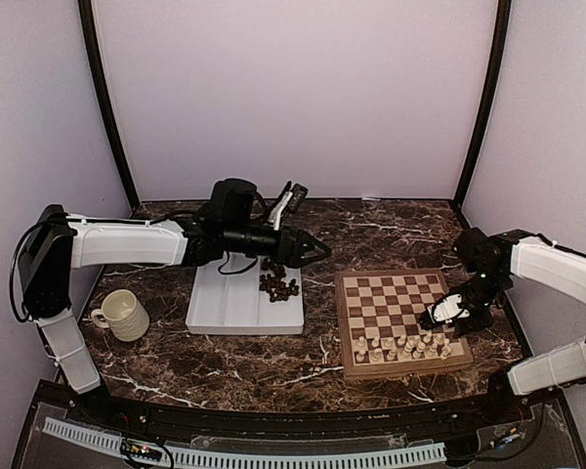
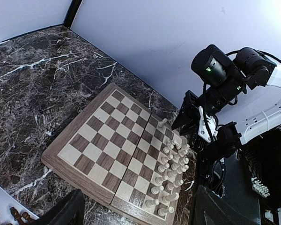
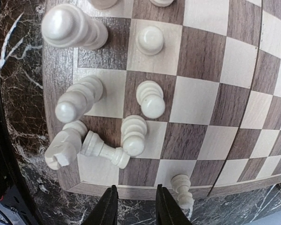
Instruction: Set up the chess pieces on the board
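Note:
The chessboard [image 1: 386,303] carries white pieces along its near side. In the right wrist view one white piece [image 3: 103,150] lies on its side among standing ones, and a pawn [image 3: 182,190] stands apart near the board's edge. My right gripper is over that edge, fingers apart with nothing seen between them. My left gripper [image 1: 303,249] hangs over the tray's right side, fingers apart and empty. Dark pieces [image 1: 278,288] lie in the white tray [image 1: 220,318].
A mug [image 1: 125,318] stands at the left. The marble table is clear behind the board and in front of the tray. Walls enclose the table at the sides and back.

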